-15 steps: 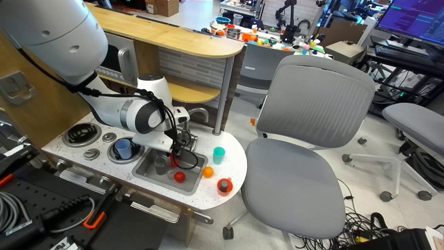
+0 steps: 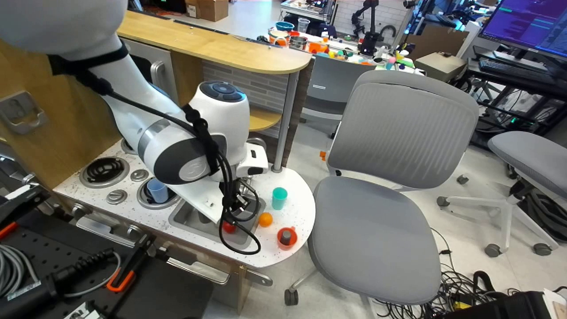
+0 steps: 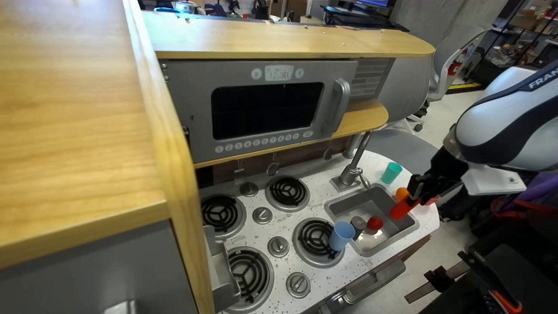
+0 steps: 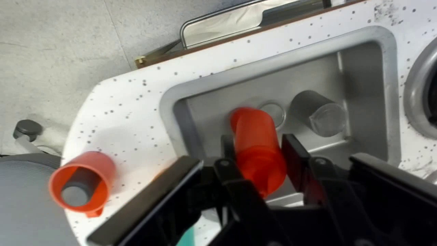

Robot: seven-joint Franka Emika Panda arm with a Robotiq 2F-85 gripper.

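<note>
My gripper is shut on a red cylinder [image 4: 257,130], which sits between the two black fingers in the wrist view. Exterior view 2 shows the cylinder [image 3: 401,209] tilted, over the right part of the grey sink [image 3: 342,205], with the gripper [image 3: 414,196] at its upper end. From exterior view 1 the arm and cables hide it. Inside the sink lie a red ball [image 3: 375,223] and a grey cup [image 4: 317,111]. Right of the sink, on the white counter, stands a red cup [image 2: 287,242] with a dark grey piece inside.
An orange ball [image 2: 265,219] and a teal cup [image 2: 279,197] are on the counter beside the sink. A blue cup [image 3: 341,235] stands on a burner. The faucet [image 3: 351,172] rises behind the sink. Past the counter's rounded end is a grey chair [image 2: 372,234].
In exterior view 1 the arm has moved rightward and looks larger. The red cylinder, visible under the gripper before, is now hidden there. The cups and balls stayed put.
</note>
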